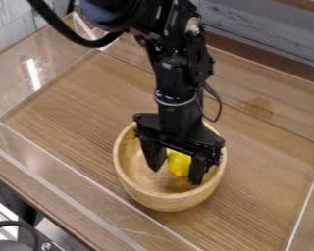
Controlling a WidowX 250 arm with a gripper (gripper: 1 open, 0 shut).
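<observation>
A pale tan bowl [160,195] sits on the wooden table near its front. Inside it lies a yellow object [179,164], partly covered by my black gripper [175,165]. The gripper reaches down into the bowl with its fingers apart on either side of the yellow object; whether they touch it is hard to tell.
The wooden tabletop [71,114] is clear around the bowl, to the left and right. A pale wall or rim runs along the back and left edges. A black cable shows at the lower left.
</observation>
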